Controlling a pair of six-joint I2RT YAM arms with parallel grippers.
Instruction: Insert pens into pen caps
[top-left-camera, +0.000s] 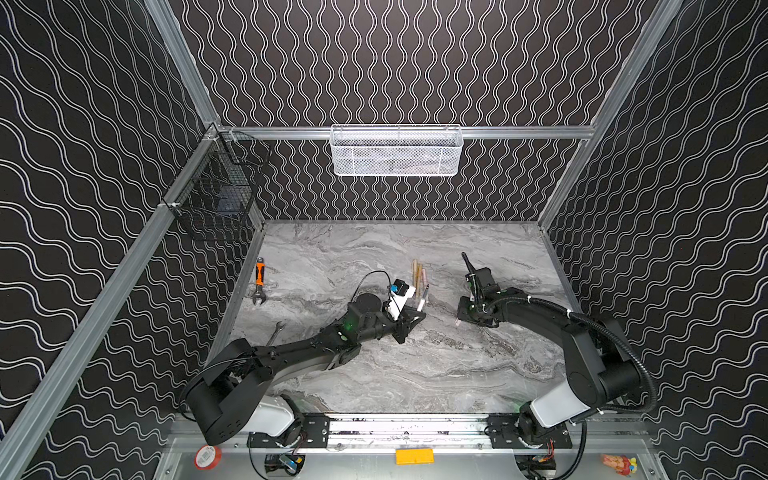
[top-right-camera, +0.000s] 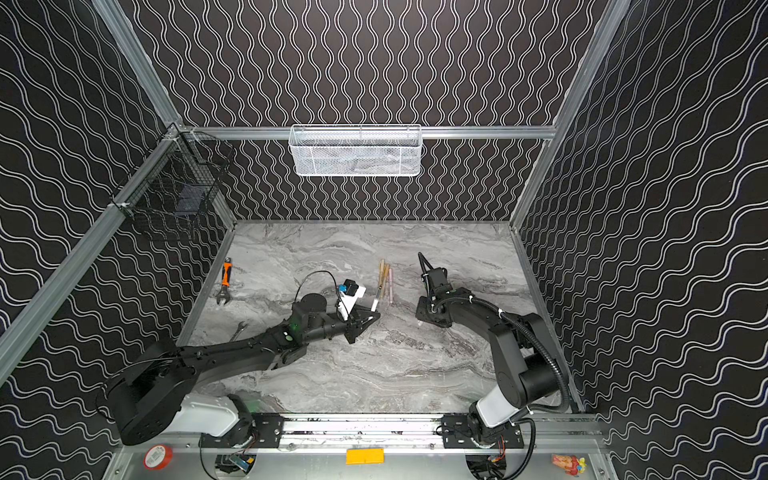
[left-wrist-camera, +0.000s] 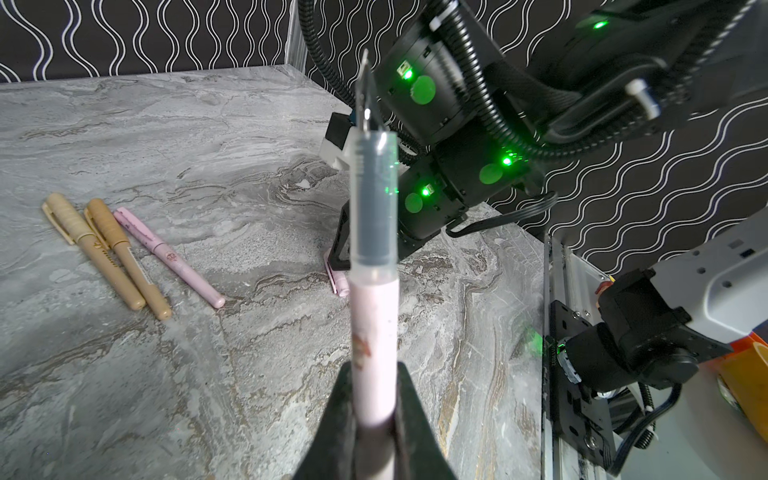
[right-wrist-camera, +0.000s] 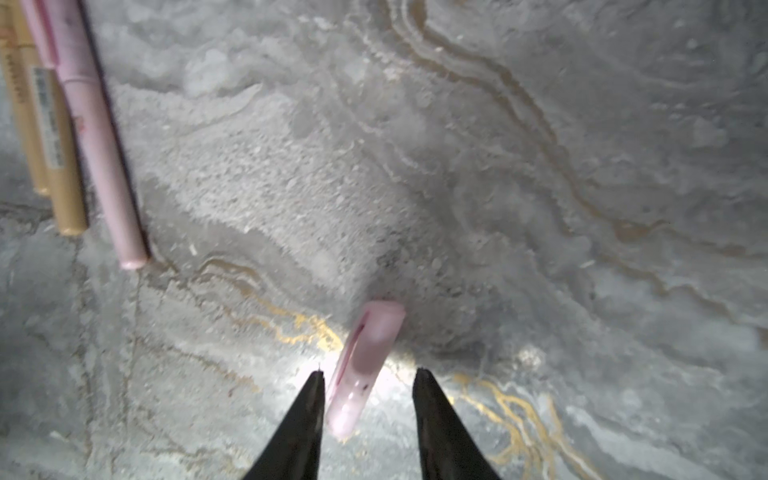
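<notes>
A pink pen without its cap stands upright in the left wrist view, tip upward. My left gripper is shut around its lower barrel. The pink cap lies on the table under my right gripper, which is part open. The cap's lower end reaches between the two fingers, and I see no grip on it. Also on the table, a capped pink pen rests beside two tan pens, one lighter and one darker.
An orange-handled wrench lies at the table's left side, with another metal tool nearer the left arm. A white mesh basket hangs on the back wall. Bare tabletop spreads between the two arms.
</notes>
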